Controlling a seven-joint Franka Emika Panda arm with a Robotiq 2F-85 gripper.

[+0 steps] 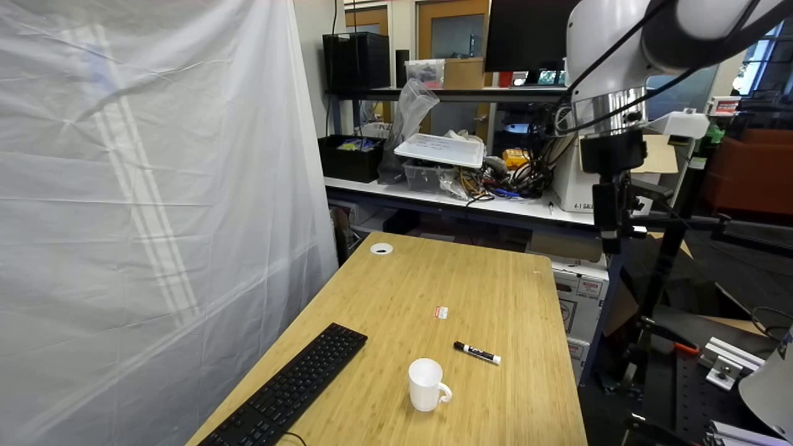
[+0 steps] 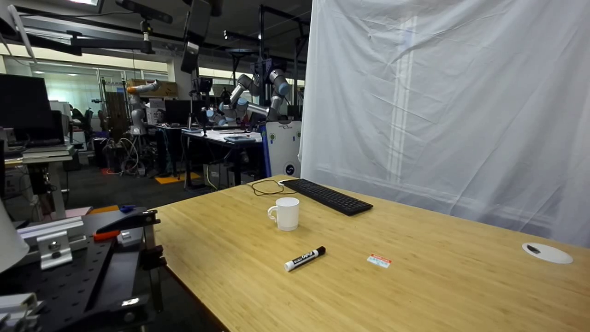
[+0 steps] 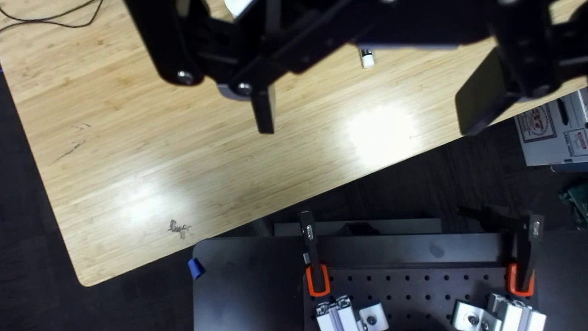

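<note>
A white mug stands upright on the wooden table, its handle to the right in exterior view 1. Behind it and a little right lies a black-and-white marker; exterior view 2 shows the marker with its black end away from its white end. My gripper hangs high beyond the table's right edge, well apart from both. In the wrist view the gripper is wide open, nothing between its fingers. Its body covers most of the marker, leaving the white end visible, and most of the mug.
A black keyboard lies along the curtain side, its cable on the table. A small red-and-white label and a white disc lie flat. The table's far half is largely clear. Cluttered shelves stand behind.
</note>
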